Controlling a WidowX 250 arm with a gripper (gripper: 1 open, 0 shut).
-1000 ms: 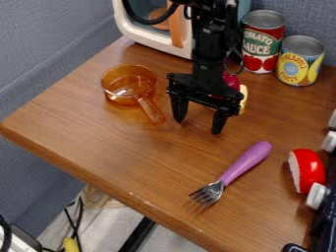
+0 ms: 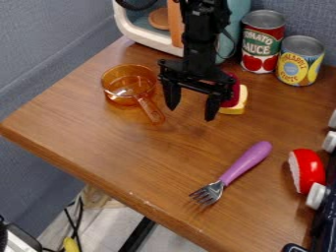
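My black gripper [image 2: 192,98] hangs low over the wooden table [image 2: 132,167], open, with its two fingers apart and no object seen between them. Just behind its right side are a red object and a yellow piece [image 2: 234,106], partly hidden by the gripper. An orange transparent pot [image 2: 129,81] with a handle sits to the left. A purple-handled fork [image 2: 241,165] lies toward the front right.
A tomato can [image 2: 261,39] and a yellow can [image 2: 300,61] stand at the back right, by a toy appliance [image 2: 140,22]. A red-and-white item [image 2: 306,169] and dark bottles line the right edge. The front left of the table is clear.
The gripper has shifted slightly up in the view, its left finger rising, and more of the yellow piece now shows. The other objects have not moved.
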